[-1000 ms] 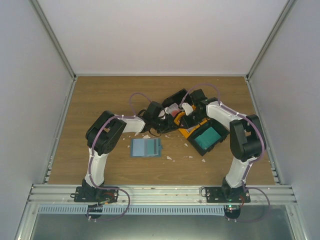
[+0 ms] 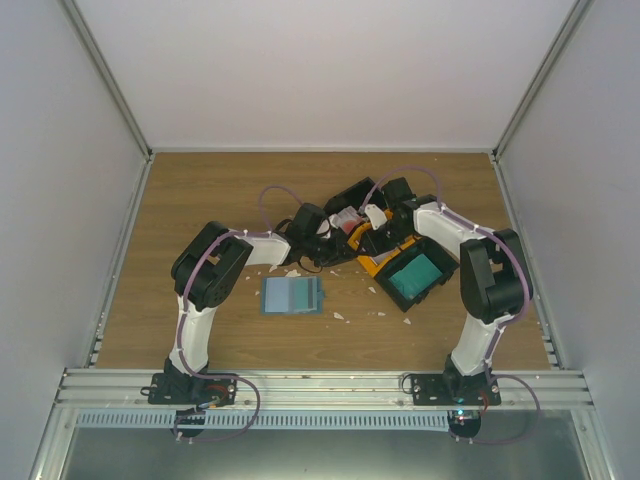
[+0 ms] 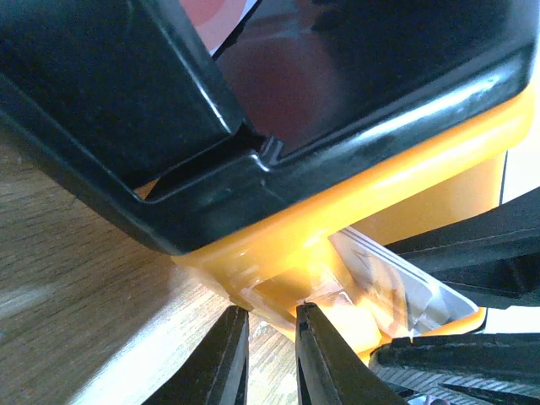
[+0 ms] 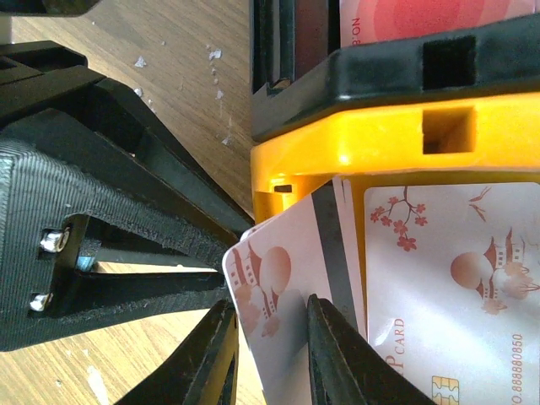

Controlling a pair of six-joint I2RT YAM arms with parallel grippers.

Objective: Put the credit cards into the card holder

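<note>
A white card (image 4: pixel 283 278) with a dark stripe and reddish print leans out of the orange middle section (image 4: pixel 354 139) of the card holder. In the right wrist view, my left gripper reaches in from the left and is shut at the card's left edge. The left wrist view shows its fingertips (image 3: pixel 305 325) close together at that edge. My right gripper is open, its fingers on either side of the card's face. Another white card (image 4: pixel 456 287) lies in the orange section. Both grippers meet over the holder in the top view.
The holder's black section (image 4: pixel 380 72) with a red card (image 4: pixel 430 17) adjoins the orange one. A green card (image 2: pixel 415 276) lies in the front black section. A blue-grey flat item (image 2: pixel 290 295) rests on the table to the left. Small white scraps dot the wood.
</note>
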